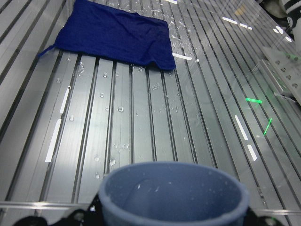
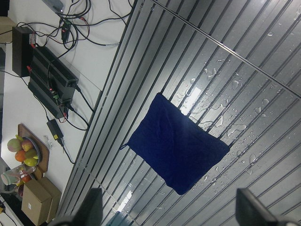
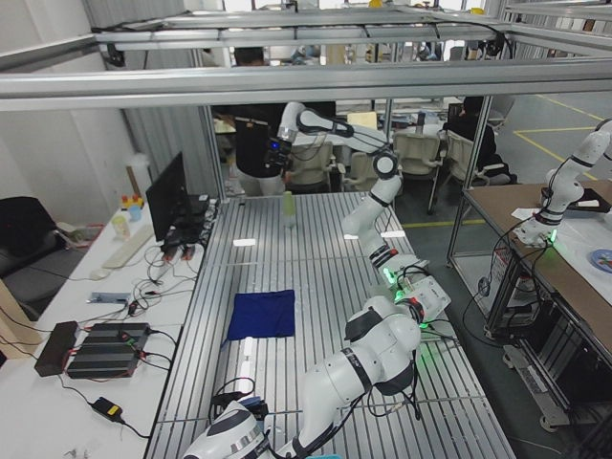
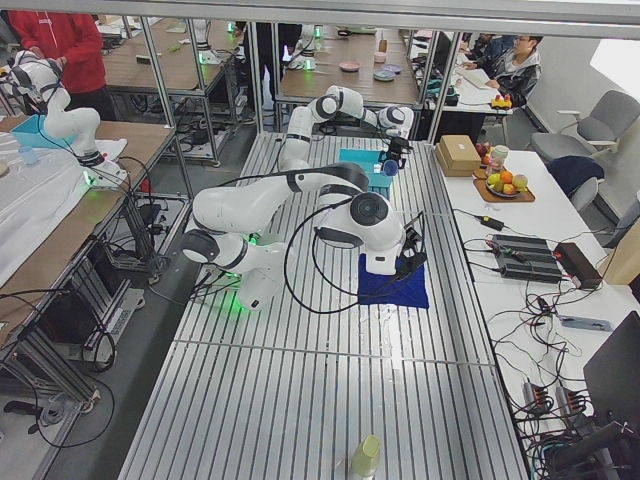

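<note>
My left gripper (image 4: 394,155) is shut on a blue cup (image 1: 174,193), held low at the near end of the camera left view, partly hidden by its arm. My right gripper (image 3: 279,151) is raised at the far end; in the right wrist view its fingers are apart with nothing visible between them. A dark blue cloth (image 3: 260,314) lies on the ribbed metal table (image 3: 316,239). A yellow-green bottle (image 4: 365,455) stands upright at the far end in the camera left view.
A light blue bin (image 4: 355,160) is at the left arm's end. The side desk (image 3: 57,402) holds electronics, cables, a monitor and, in the camera right view, fruit and boxes. Water drops lie around the cloth; much of the table is clear.
</note>
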